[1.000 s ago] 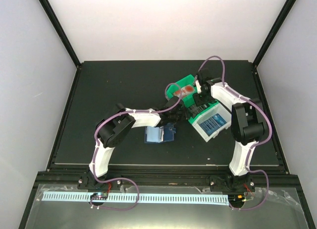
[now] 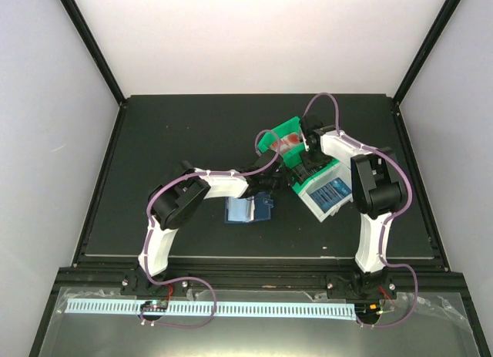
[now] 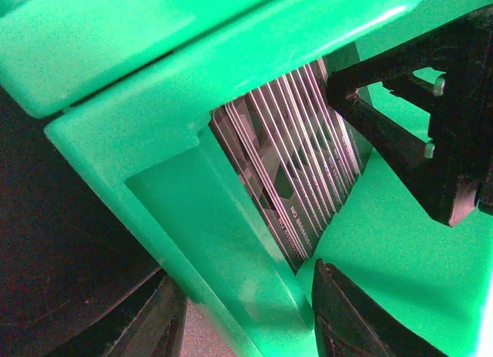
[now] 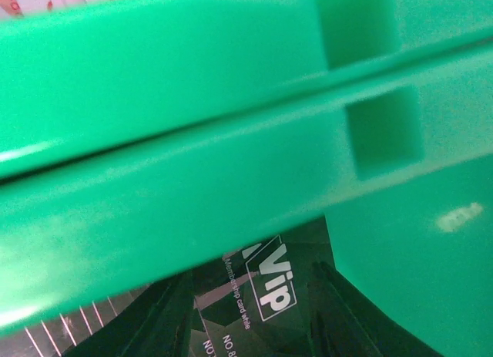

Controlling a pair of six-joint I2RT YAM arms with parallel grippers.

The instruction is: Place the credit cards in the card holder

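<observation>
A green box (image 2: 273,133) holds a row of dark cards (image 3: 285,164), one printed "Vip" (image 4: 262,287). My left gripper is low over the box's near wall, its fingers on either side of that wall; whether they touch it is unclear. My right gripper reaches into the card compartment, fingers apart over the Vip card, and also shows at the cards' far end in the left wrist view. The blue card holder (image 2: 261,209) lies open below the left arm.
A white lid with a blue label (image 2: 330,193) lies at the box's near right. The table's left side is clear.
My right arm has shifted slightly left, with its gripper going further over the card compartment. The left arm looks unmoved.
</observation>
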